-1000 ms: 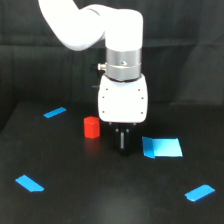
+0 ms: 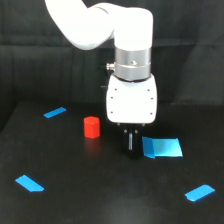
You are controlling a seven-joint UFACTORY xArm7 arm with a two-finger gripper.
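Observation:
The white arm reaches down from the top of the camera view, and its dark gripper hangs low near the centre. Its fingers are hard to make out against the black surface, so whether they are apart or together, and whether anything is between them, is unclear. To the left, clear of the gripper, a red block rests on the table. Just right of the fingers lies a light blue square, with a darker blue piece along its left side.
Blue tape strips mark the black table: one at the back left, another at the front left and a third at the front right. The front middle is bare. A dark curtain hangs behind.
My gripper has moved a little to the right, nearer the blue pieces and farther from the red block. The red block and the blue pieces have stayed in place.

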